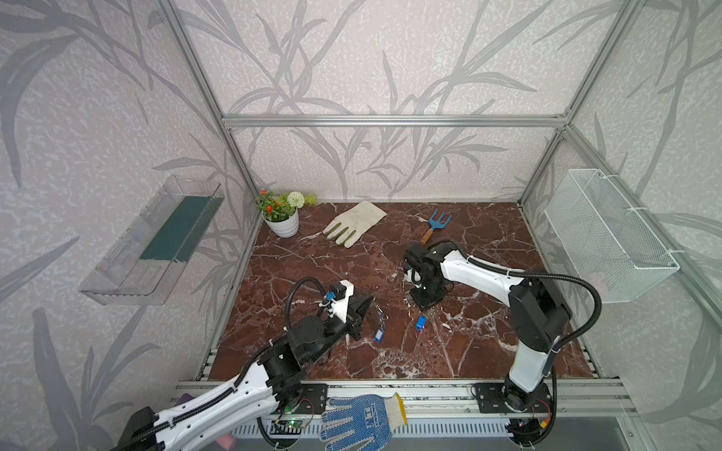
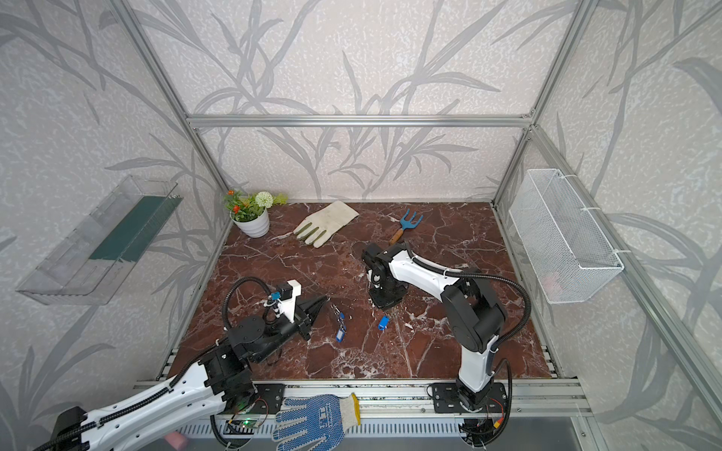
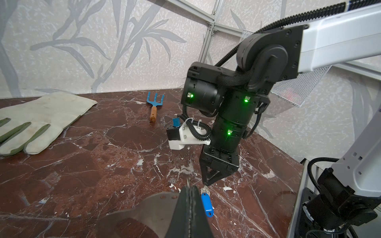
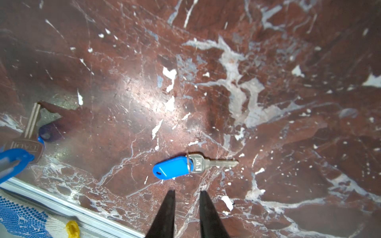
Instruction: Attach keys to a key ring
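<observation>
A blue-tagged key lies flat on the stone table, its blue tag joined to it by a small ring. My open right gripper points down over the table beside this key, with nothing visible between its fingers. In the left wrist view the tag lies just below the right gripper. My left gripper is shut at left; a thin metal piece shows at its tips. A key bunch hangs below it; its keys and blue tag enter the right wrist view at left.
A cream glove, a blue hand fork and a potted plant lie or stand at the back. Baskets hang on both side walls, left and right. A blue glove lies past the front edge.
</observation>
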